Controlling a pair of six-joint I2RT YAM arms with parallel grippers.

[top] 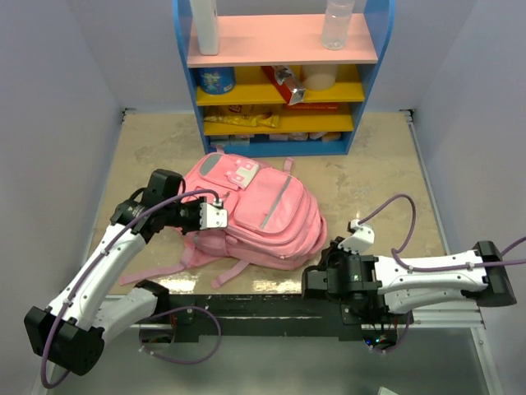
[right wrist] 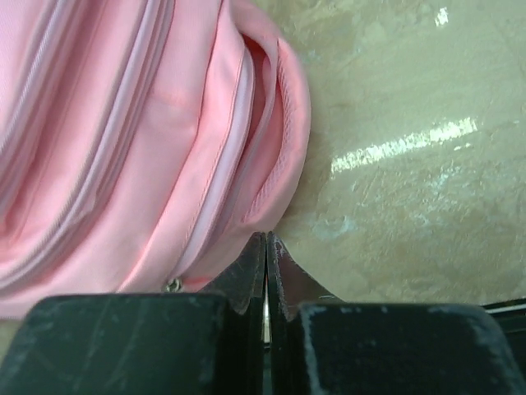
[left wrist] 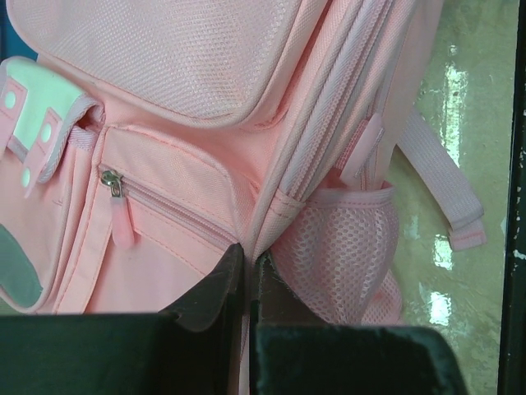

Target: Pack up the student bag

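Note:
A pink backpack (top: 255, 206) lies on the table below the shelf, its pockets facing up. In the left wrist view, my left gripper is shut on a pinched fold of the backpack (left wrist: 189, 230), beside the mesh side pocket (left wrist: 349, 247). My right gripper is shut, with nothing showing between its fingers, close by the lower right end of the bag. A zipper pull (right wrist: 173, 285) and a loose side opening (right wrist: 261, 132) of the bag appear just left of and above its tips.
Behind the bag stands a shelf (top: 283, 45) holding a blue tin (top: 216, 80), a red packet (top: 283, 84), yellow packets (top: 246, 120) and a clear bottle (top: 337, 23). Bare table (top: 386, 189) shows to the right. Loose straps (top: 152, 273) trail toward the front left.

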